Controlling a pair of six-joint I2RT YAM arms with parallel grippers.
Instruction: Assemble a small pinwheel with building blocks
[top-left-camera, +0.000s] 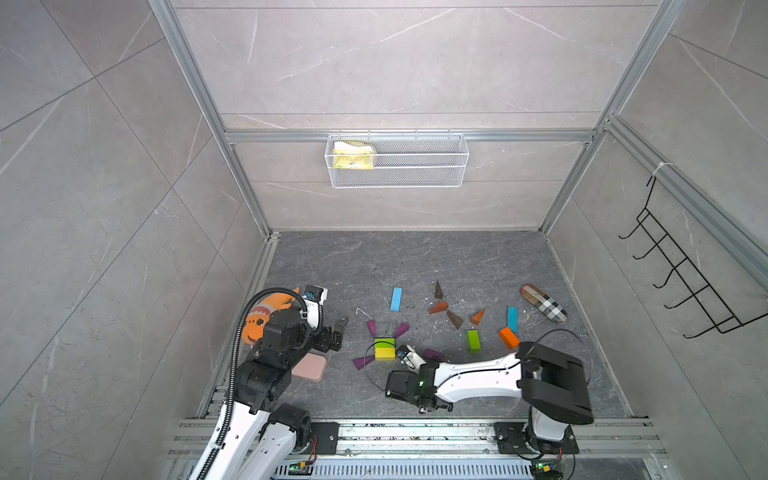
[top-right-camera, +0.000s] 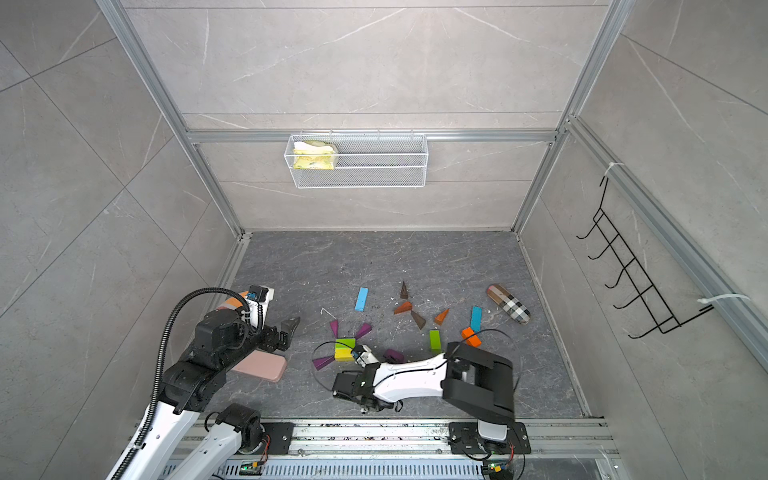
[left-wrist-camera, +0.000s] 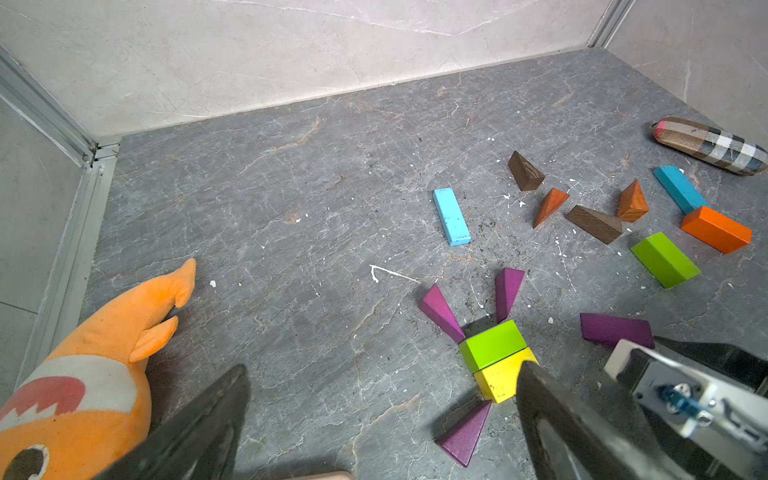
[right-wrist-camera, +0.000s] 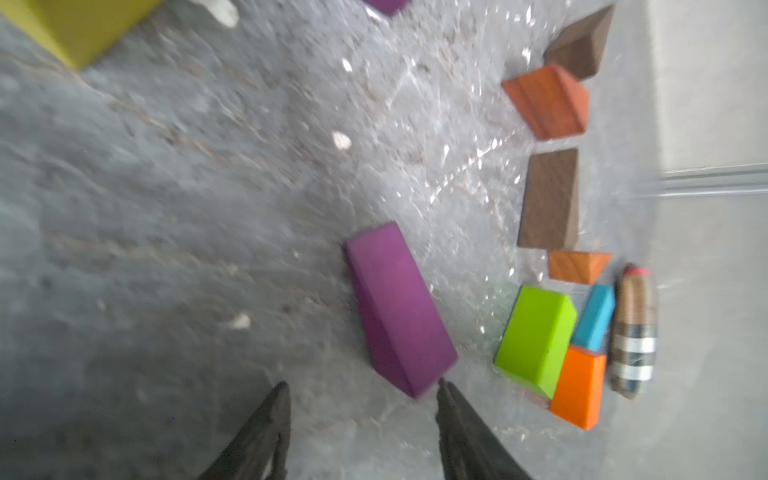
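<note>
A green block (left-wrist-camera: 492, 344) and yellow block (left-wrist-camera: 501, 376) lie together, with purple wedges (left-wrist-camera: 440, 308) around them. Another purple block (right-wrist-camera: 404, 312) lies to their right, just beyond the open fingertips of my right gripper, which is low over the floor with nothing between them. My left gripper stands open at the left, above the floor, holding nothing.
Brown and orange wedges, blue, green and orange blocks and a plaid pouch (left-wrist-camera: 708, 145) lie to the right. An orange plush toy (left-wrist-camera: 96, 376) and a pink pad (top-right-camera: 260, 365) are at the left. The back floor is largely clear.
</note>
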